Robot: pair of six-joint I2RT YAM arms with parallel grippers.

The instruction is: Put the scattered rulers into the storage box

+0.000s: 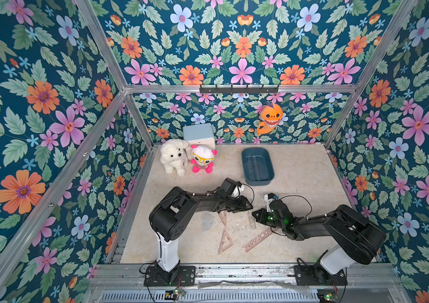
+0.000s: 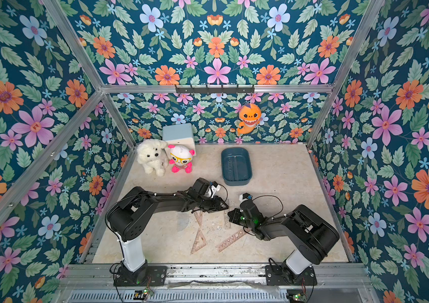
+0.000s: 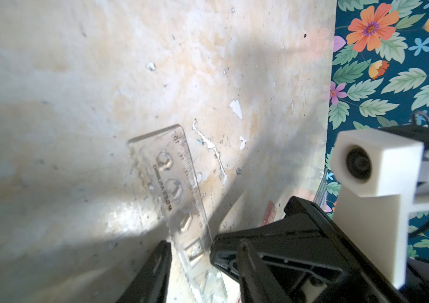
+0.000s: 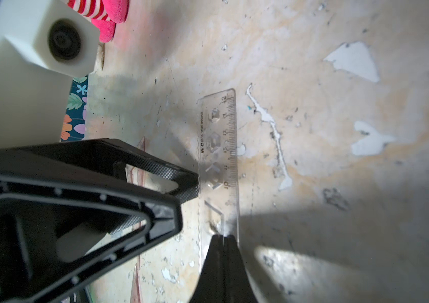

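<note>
A clear straight ruler [image 3: 179, 181] [image 4: 217, 151] lies flat on the table. My left gripper is low over its middle, open, its fingers either side of it. My right gripper is shut at the ruler's near part, nothing visible between its fingertips. Below the arms in the top views lie a pink triangle [image 1: 224, 242], a pink patterned ruler [image 1: 256, 240] and other pieces, partly covered. The blue storage box [image 1: 257, 165] stands behind the grippers, looking empty.
A white dog plush [image 1: 173, 156] and a pink-white plush [image 1: 202, 159] sit at back left before a lidded box [image 1: 198, 132]. An orange shark [image 1: 270, 118] is at the back wall. The table is clear around the storage box.
</note>
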